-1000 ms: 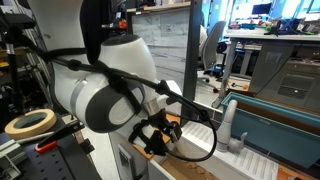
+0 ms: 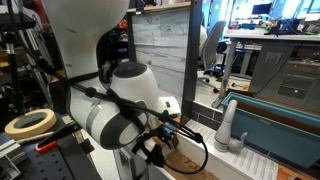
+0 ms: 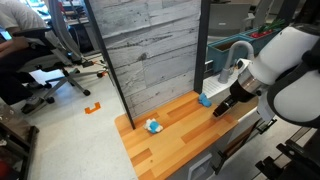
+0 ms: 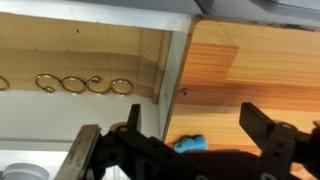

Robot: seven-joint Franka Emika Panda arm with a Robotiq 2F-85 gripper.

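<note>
In the wrist view my gripper stands open, its two dark fingers (image 4: 268,135) far apart with nothing visible held between them. Under it runs the edge between a white-sided drawer-like compartment (image 4: 60,118) and a wooden top (image 4: 240,78). Curled metal wire (image 4: 84,84) lies on the compartment's pale wood floor. A small blue object (image 4: 190,144) shows on the wooden side, between the fingers in this view but apparently below them. The arm hides the fingertips in exterior view 1.
Two blue items, one farther left (image 3: 153,126) and one near the arm (image 3: 204,100), rest on the wooden top (image 3: 178,146). A pale upright fixture (image 2: 227,125) and a blue-grey trough (image 2: 265,130) stand right of the arm. A grey panel (image 3: 155,55) backs the top.
Over the last second the arm has shifted slightly right and lower in exterior view 1. It covers part of the compartment beneath it. The surrounding objects look unmoved.
</note>
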